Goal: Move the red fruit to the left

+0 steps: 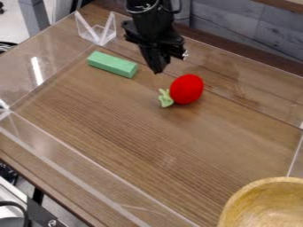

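The red fruit [187,89], with a pale green stem [166,98] on its left side, lies on the wooden table right of centre. My black gripper [158,68] hangs behind it and a little to its left, pointing down. Its dark fingers come together at the tip, shut, with nothing seen between them. A gap of bare table shows between the fingertips and the fruit.
Left of the gripper lies a green block [112,64], close by. A clear plastic V-shaped stand [96,29] stands at the back left. The rim of a yellow bowl [243,193] fills the front right corner. Bare table spreads across the front and left.
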